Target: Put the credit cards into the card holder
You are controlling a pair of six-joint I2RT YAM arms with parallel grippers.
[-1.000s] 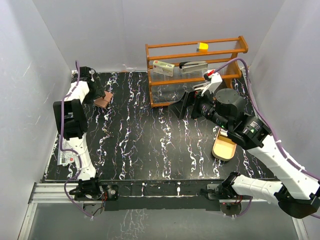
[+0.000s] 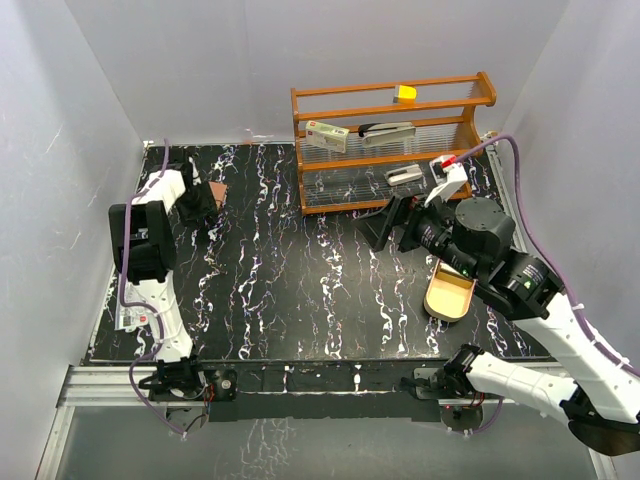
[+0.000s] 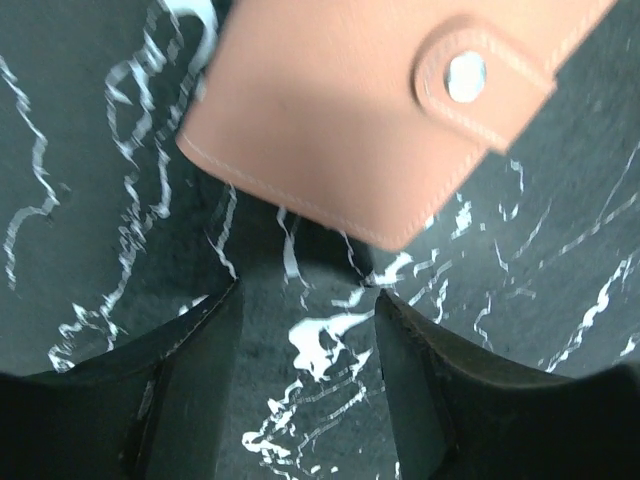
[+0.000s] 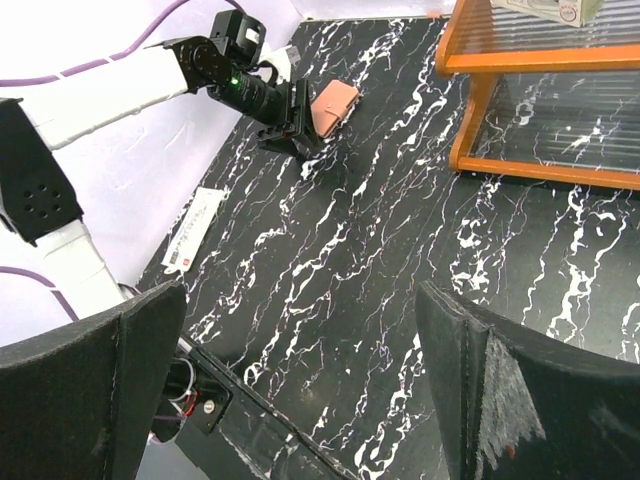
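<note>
The card holder (image 3: 340,110) is a salmon-brown leather case with a snap strap, lying flat at the back left of the black marbled table. In the top view, part of the card holder (image 2: 220,192) shows beside my left gripper (image 2: 204,212). Seen from the left wrist, my left gripper stands open, its fingers apart with only bare table between them; the holder lies just ahead of them. My right gripper (image 2: 390,236) hangs open over the right of the table, nothing between its fingers. I cannot make out any credit cards.
A wooden rack (image 2: 395,160) at the back right bears boxes and a yellow block (image 2: 405,94). Below it on the right sits a yellow tray (image 2: 450,296). Some white flat thing (image 4: 195,230) lies at the left edge. The table's middle is clear.
My left gripper has shifted toward the front and slightly right, hiding more of the card holder in the top view. The right arm has moved to the right and slightly forward.
</note>
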